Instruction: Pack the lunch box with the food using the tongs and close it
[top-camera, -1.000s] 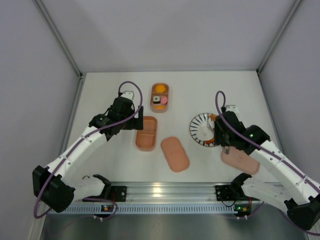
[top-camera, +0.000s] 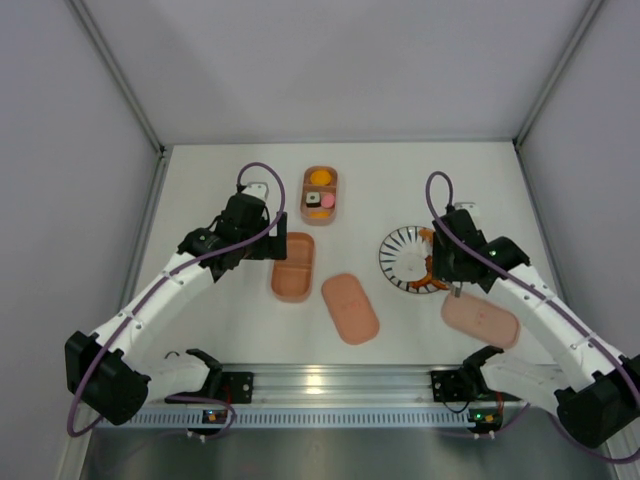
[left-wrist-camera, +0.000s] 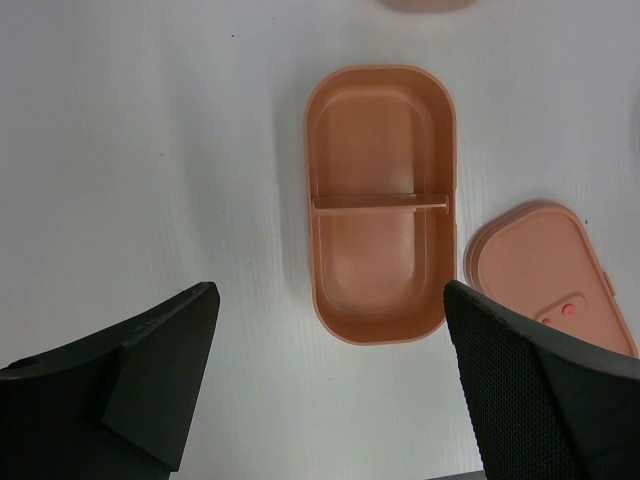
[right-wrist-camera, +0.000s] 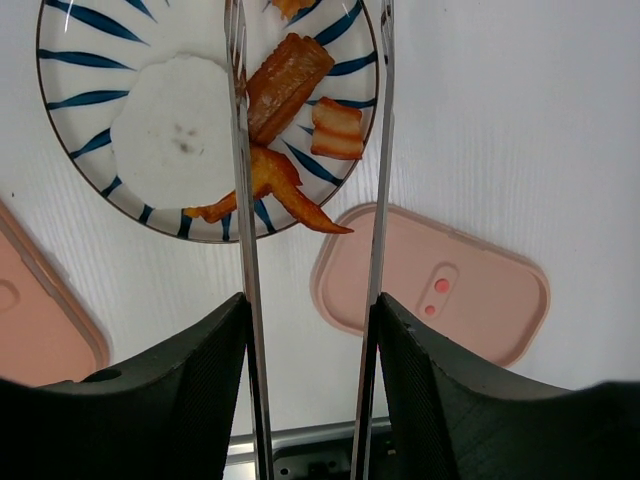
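An empty two-compartment lunch box (left-wrist-camera: 383, 260) lies below my left gripper, which stands open with nothing between its fingers. On the blue-striped plate (right-wrist-camera: 62, 120) are a white round food (right-wrist-camera: 170, 135), a brown meat piece (right-wrist-camera: 285, 85), an orange shrimp-like piece (right-wrist-camera: 272, 178) and a layered bacon-like piece (right-wrist-camera: 337, 130). My right gripper, with long thin metal fingers, is open over the plate's right side. The brown meat shows between those fingers, close to the left one; whether it touches is unclear. In the top view the right arm hides part of the plate.
A filled smaller box (top-camera: 319, 195) with several foods stands at the back centre. One pink lid (top-camera: 350, 309) lies between box and plate; another lid (top-camera: 481, 320) is in front of the plate to the right. The far left and back right of the table are clear.
My right gripper has shifted slightly toward the back of the table, over the plate's right side. The left arm and the objects on the table look unmoved.
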